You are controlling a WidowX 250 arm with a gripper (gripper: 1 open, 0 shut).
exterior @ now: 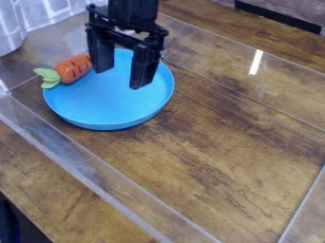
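Note:
My black gripper (pixel 124 59) hangs over a blue plate (pixel 108 109), its two fingers spread apart with nothing visible between them. An orange toy carrot (pixel 72 69) with green leaves lies at the plate's back left, left of the left finger. The back of the plate is partly hidden behind the gripper.
The wooden table (pixel 229 161) is clear to the right and in front of the plate. A clear strip or edge runs diagonally along the left side.

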